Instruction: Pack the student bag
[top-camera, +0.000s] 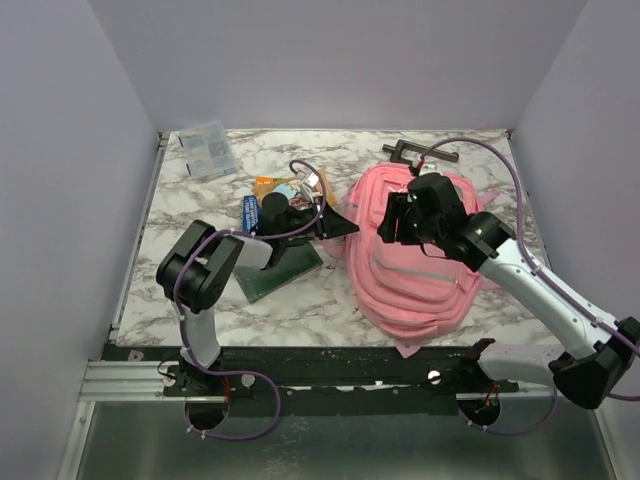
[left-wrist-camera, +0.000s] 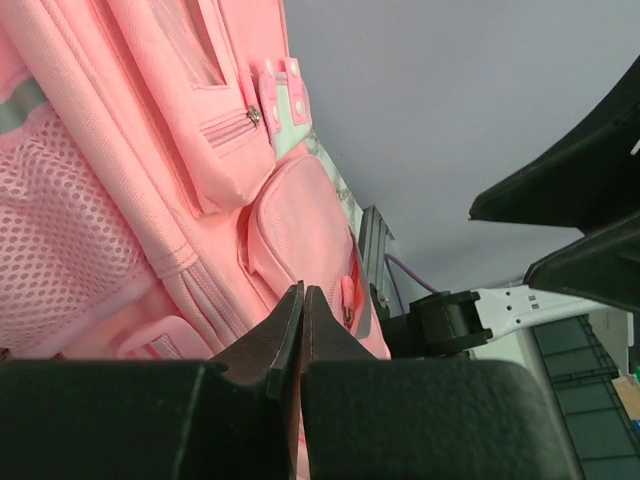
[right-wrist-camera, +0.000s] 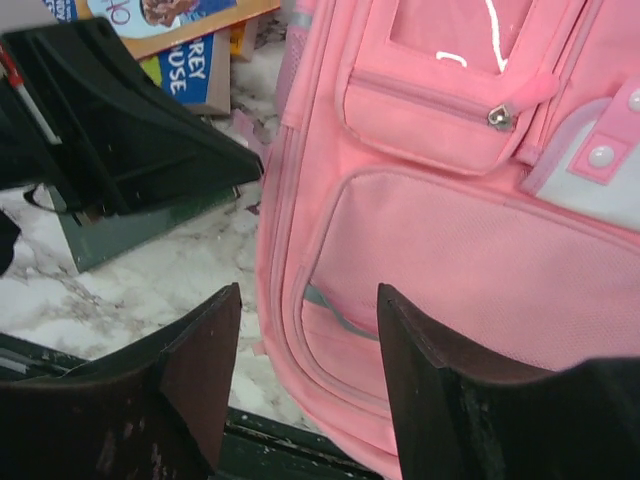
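The pink bag lies on the right half of the table, with its front pockets facing up. At its left edge is my left gripper. In the left wrist view that gripper is shut, with nothing between its fingertips, and the bag's side and mesh pocket fill the area beyond it. No side zipper pull shows between the fingers. Over the bag, my right gripper stands open, the bag's front pocket below and free of it. A front-pocket zipper pull also shows there.
Left of the bag lie a dark green board, several books and, at the back left, a clear case. A black bracket-like object sits behind the bag. The table's front left is bare.
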